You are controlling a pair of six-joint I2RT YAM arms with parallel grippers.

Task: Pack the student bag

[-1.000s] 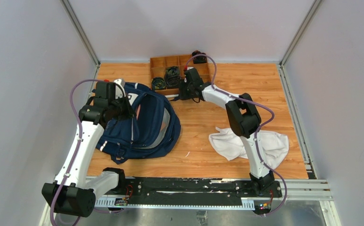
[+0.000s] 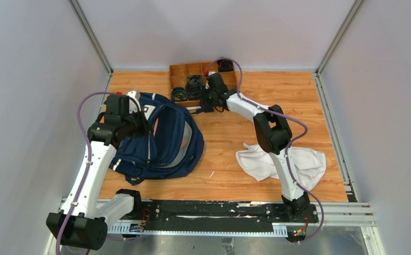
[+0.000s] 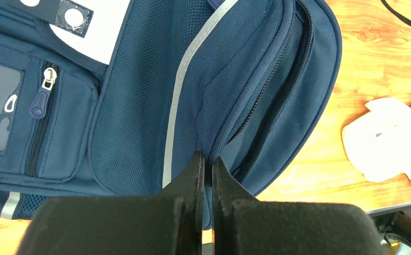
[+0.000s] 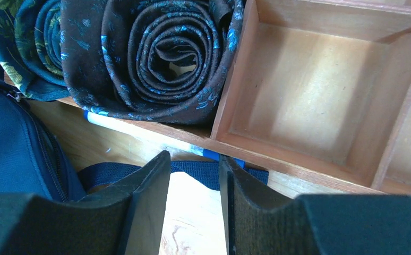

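The navy student bag (image 2: 163, 141) lies on the left of the table with its main compartment gaping. In the left wrist view my left gripper is shut on a fold of the bag's fabric (image 3: 219, 101) beside its zipper. By the front edge of the wooden box, my right gripper stands part open, with nothing gripped. Past its fingertips, a white pen with blue ends (image 4: 139, 133) lies along the box's front wall, partly hidden under its edge. A dark blue strap (image 4: 198, 171) crosses the table behind the gap between the fingers.
The divided wooden box (image 2: 185, 69) at the back holds several rolled dark ties, including a patterned one (image 4: 166, 58); several compartments are empty. A white cloth (image 2: 312, 164) lies at the right. The table's middle is mostly clear.
My right gripper has shifted slightly left and toward the back, along the box's front. The left arm has moved only a touch; the bag looks unchanged.
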